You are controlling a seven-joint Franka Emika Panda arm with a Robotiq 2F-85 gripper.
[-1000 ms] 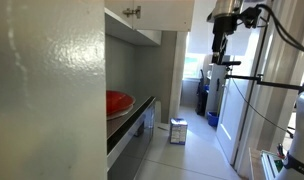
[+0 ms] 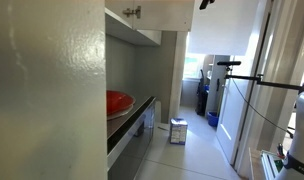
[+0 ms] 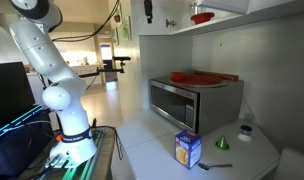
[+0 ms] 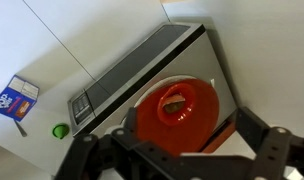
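At the top of the exterior view 2, my gripper (image 3: 148, 12) hangs high beside the white cabinet door. The wrist view shows its dark fingers (image 4: 250, 128) spread wide, so the gripper stands open with nothing between them. Below it in that view lies a round red dish (image 4: 197, 135) on top of the microwave (image 4: 142, 58). A smaller red circle with something brown in it shows within the dish's outline. Only the lower tip of the gripper shows at the top edge of the exterior view 1.
A red pot (image 3: 202, 17) stands on the upper shelf. On the counter are a blue box (image 3: 187, 149), a green cone-like object (image 3: 222, 143), a dark spoon (image 3: 214, 166) and a small dark-topped item (image 3: 245, 133). The counter left of the box is clear.
In the exterior view 1 my gripper has risen and shifted left, almost out of the top of the picture. The objects below have not moved.
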